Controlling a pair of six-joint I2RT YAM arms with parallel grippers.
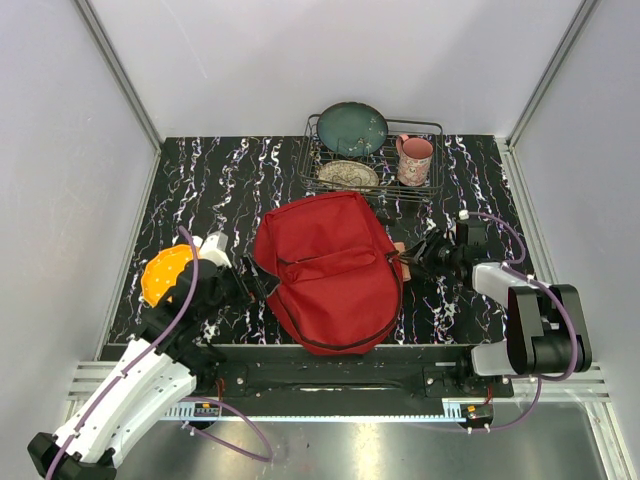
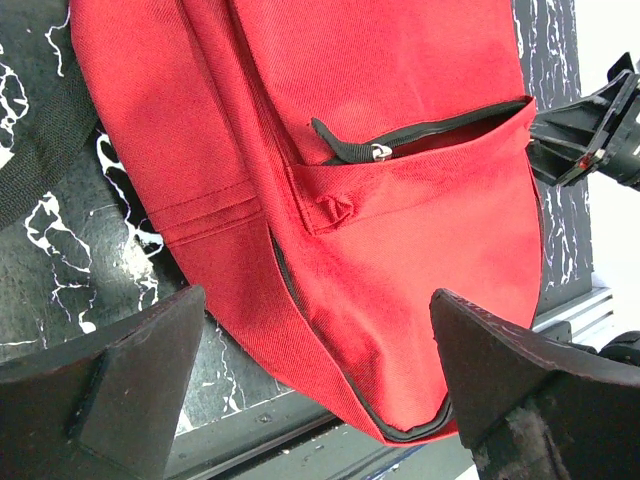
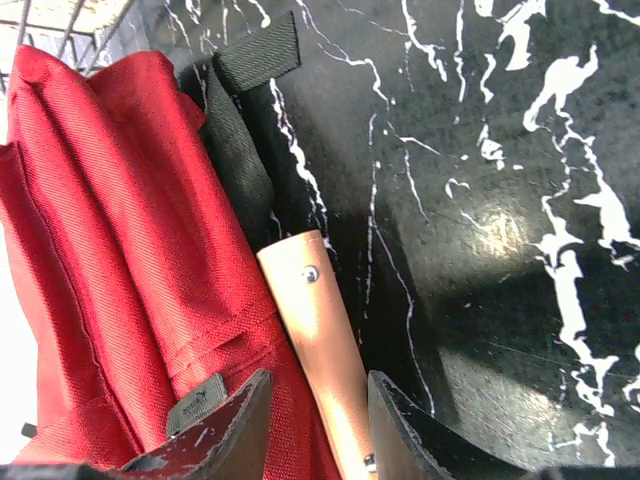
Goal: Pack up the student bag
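Note:
The red bag [image 1: 335, 270] lies on the dark marbled counter, its front pocket zipper [image 2: 382, 152] partly undone. Against the bag's right side is a flat tan item [image 3: 315, 310] with metal rivets on its face; it looks like a wooden knife handle. My right gripper straddles its near end, fingers part open. The right finger [image 3: 395, 425] overlaps the item's edge, while a gap with red fabric shows by the left finger. At the bag's left side, my left gripper stands open over the fabric, holding nothing.
Behind the bag stands a wire rack [image 1: 436, 165] with a green plate [image 1: 352, 129], a patterned plate [image 1: 348, 174] and a pink mug [image 1: 414, 161]. An orange dotted dish [image 1: 165, 273] sits at the left. Counter right of the bag is mostly clear.

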